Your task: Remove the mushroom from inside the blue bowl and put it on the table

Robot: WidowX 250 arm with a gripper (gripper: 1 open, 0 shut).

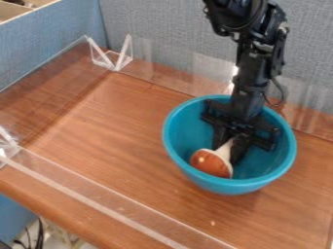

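The blue bowl (pixel 177 152) stands on the right part of the wooden table. Inside it, toward the near wall, lies the mushroom (pixel 209 165), with an orange-brown cap and a pale stem pointing toward the back right. My black gripper (pixel 240 139) reaches down into the bowl from above, its dark fingers around or against the stem end. Those fingers hide part of the stem, and whether they are closed on it does not show clearly. The cap appears to rest low in the bowl.
Bare table (pixel 111 131) spreads widely to the left of the bowl. A clear plastic bracket (pixel 112 54) is at the back left edge, and a low clear barrier runs along the back. Cables (pixel 37 234) hang past the near left edge.
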